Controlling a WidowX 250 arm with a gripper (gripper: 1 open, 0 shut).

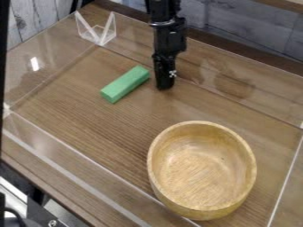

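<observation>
My gripper (166,82) hangs down from the top centre on the dark arm, low over the wooden table, shut with nothing visible between its fingers. Just to its left a green bar (126,84) lies on the table, tilted diagonally from upper right to lower left.
A large round wooden bowl (201,200) sits at the lower right. A clear plastic V-shaped object (97,27) stands at the back left. The table (83,133) is clear in the left and middle front and at the right.
</observation>
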